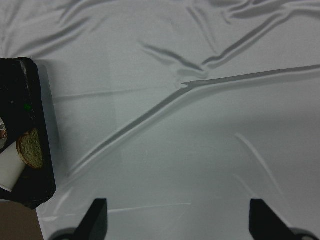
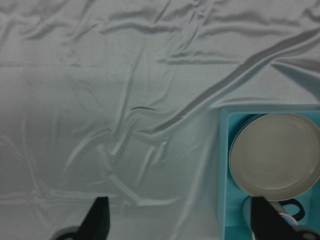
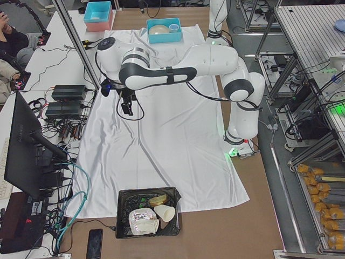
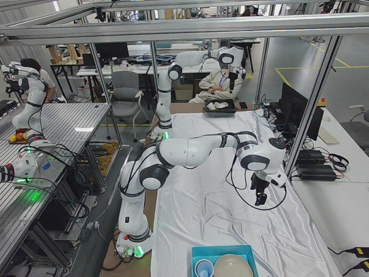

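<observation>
My left gripper [image 3: 127, 108] hangs open and empty over the white cloth [image 3: 161, 151], a short way from the black tray [image 3: 124, 216]. The tray holds a bread piece [image 1: 30, 149], a white cup [image 3: 167, 215] and a foil item [image 3: 137, 218]. In the camera right view, my right gripper [image 4: 260, 193] is open and empty above the cloth, beside the blue bin [image 2: 224, 170], which holds a beige plate [image 2: 275, 155] and a mug [image 4: 204, 269].
The middle of the cloth is clear but wrinkled. A monitor [image 3: 21, 151], cables and electronic boxes [image 3: 64, 108] line the side table. A metal frame post [image 3: 81, 48] stands beside the cloth's edge.
</observation>
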